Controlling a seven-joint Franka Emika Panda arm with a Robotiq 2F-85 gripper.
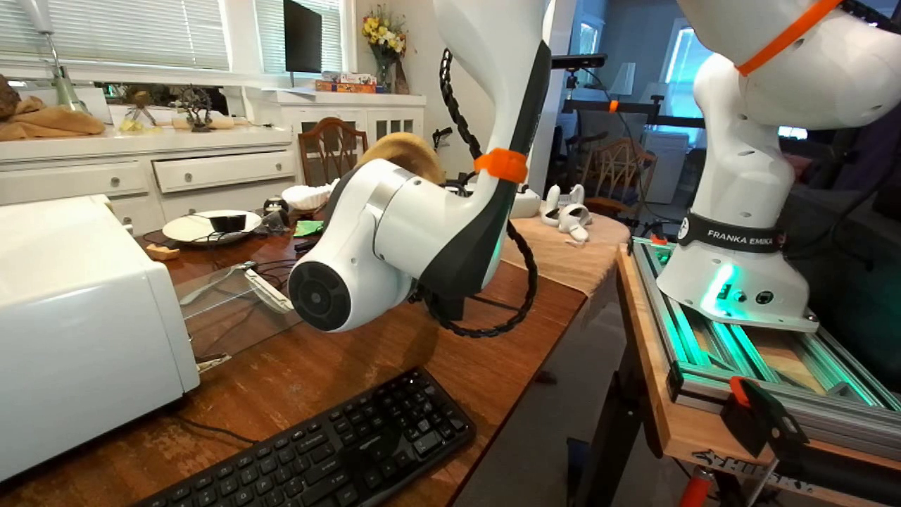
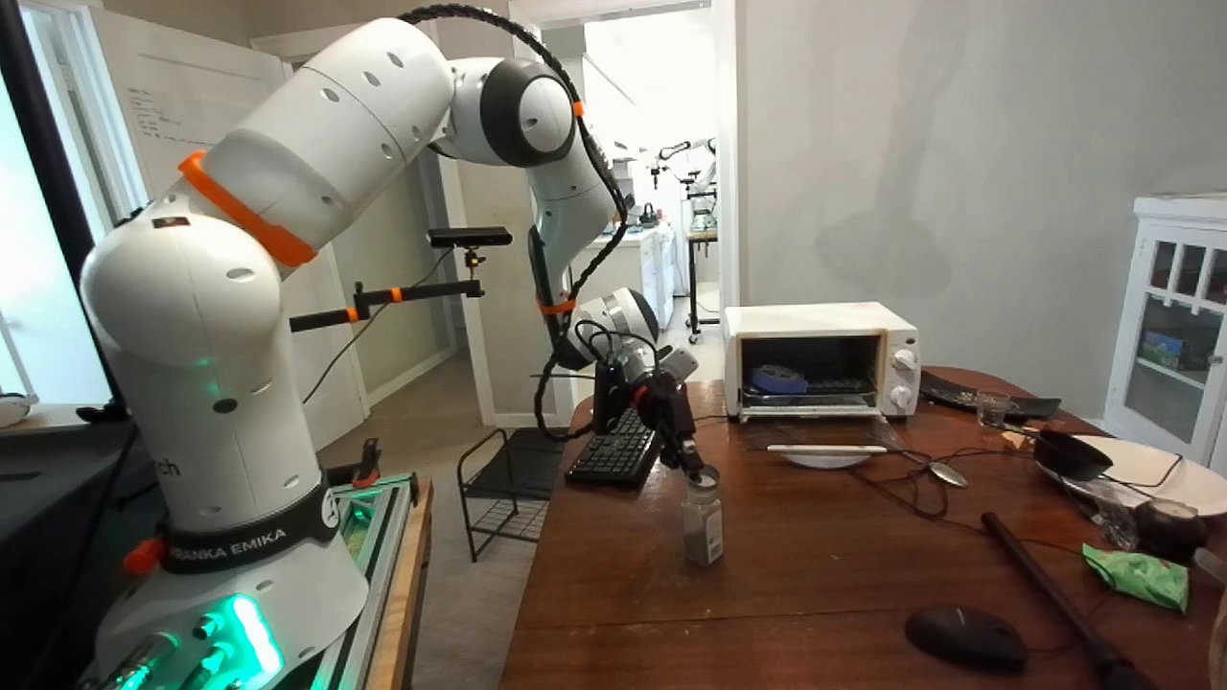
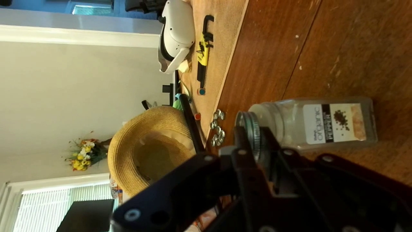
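A clear glass pepper jar (image 2: 704, 531) stands upright on the wooden table in exterior view 2. Its label (image 3: 334, 123) reads "organic pepper" in the wrist view, where the jar appears sideways. At the jar's mouth is a silvery metal lid (image 3: 253, 129). My gripper reaches the lid's near edge and is shut on it, one dark finger to each side of that edge. Whether the lid sits fully on the jar is hard to tell, because the fingers cover part of it. Exterior view 1 has the jar and fingers hidden behind the arm.
A black keyboard (image 1: 346, 448) and a white toaster oven (image 2: 819, 358) stand near the arm. Farther along the table are a mouse (image 2: 964, 638), a black rod (image 2: 1053, 592) and a white plate (image 2: 1196, 473). The table's front middle is clear.
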